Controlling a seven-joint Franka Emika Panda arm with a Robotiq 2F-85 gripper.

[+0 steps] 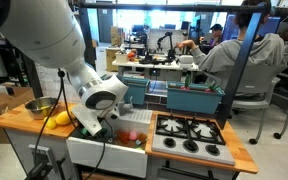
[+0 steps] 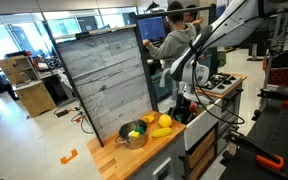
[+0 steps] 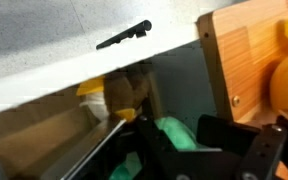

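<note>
In exterior view 1 my gripper reaches down into the left end of an open white drawer. A green thing shows between and beside the dark fingers at the bottom of the wrist view, apparently soft or rounded. The fingertips are low in the frame and partly hidden, so whether they grip it does not show. Several reddish and brown items lie farther right in the drawer. A yellow-brown item lies near the drawer's white wall in the wrist view.
Left of the drawer, a metal pot and yellow fruit stand on the wooden counter. A stove is to the right. Blue-green bins stand behind. The counter edge is close beside my gripper.
</note>
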